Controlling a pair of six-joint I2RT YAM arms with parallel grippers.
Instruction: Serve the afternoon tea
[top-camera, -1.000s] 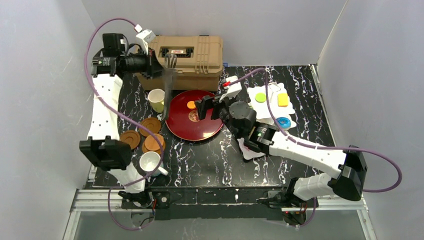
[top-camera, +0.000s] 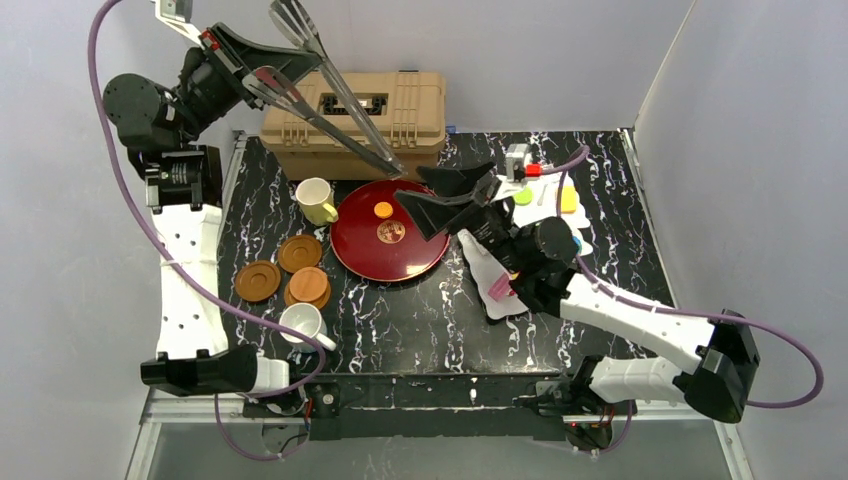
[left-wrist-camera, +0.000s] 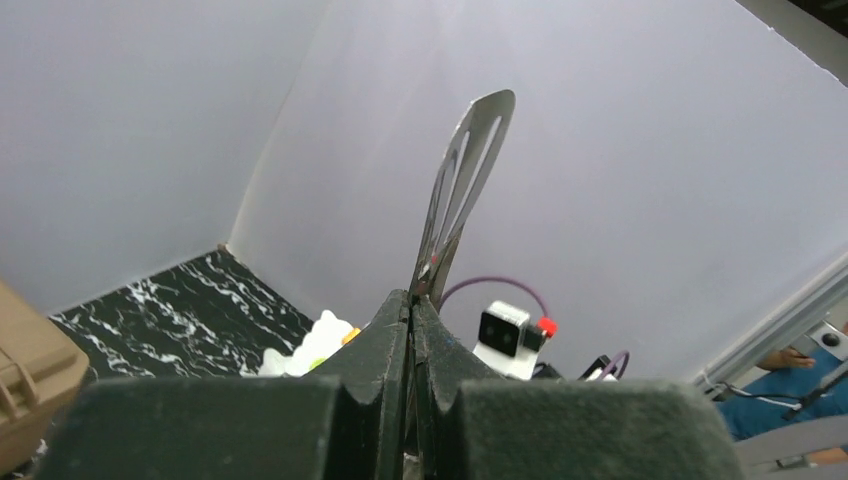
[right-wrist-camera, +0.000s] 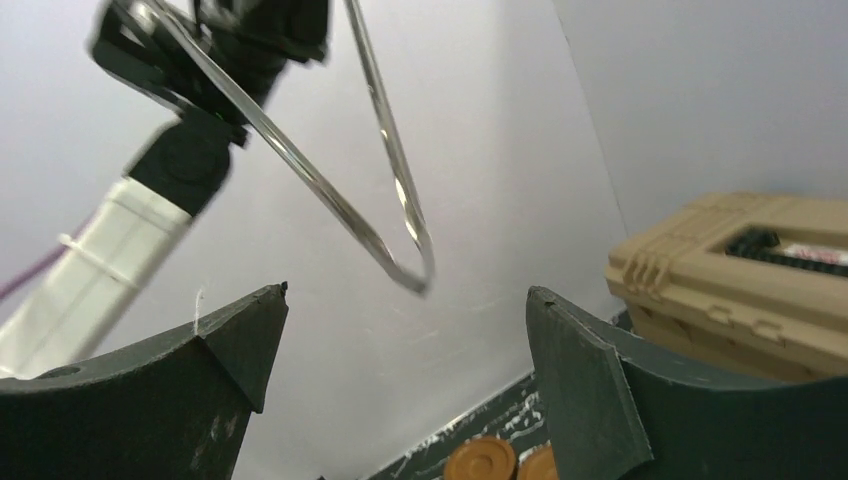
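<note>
My left gripper (top-camera: 318, 62) is raised at the back left, shut on the metal tongs (top-camera: 350, 95). In the left wrist view a slotted head of the tongs (left-wrist-camera: 465, 180) rises beyond the fingertips. Their bent end points toward my right gripper (top-camera: 408, 182), which is open above the red tray (top-camera: 375, 258) with nothing held between its fingers. In the right wrist view that bend shows in the gap, apart from both fingers (right-wrist-camera: 580, 390). On the tray lies a small orange disc (top-camera: 383, 210). A yellow mug (top-camera: 314, 198) stands left of the tray, and a white mug (top-camera: 300, 322) nearer the front.
Brown coasters (top-camera: 258, 281) lie on the left of the marble table, some stacked. A tan case (top-camera: 300, 140) stands at the back. On the right, a white scalloped mat (top-camera: 490, 275) with coloured pieces is partly hidden by the right arm. Front centre is clear.
The left arm has risen and drawn toward the front, swinging the tongs up with it and bringing their bend near the right gripper. The right arm has shifted slightly to the right and upward.
</note>
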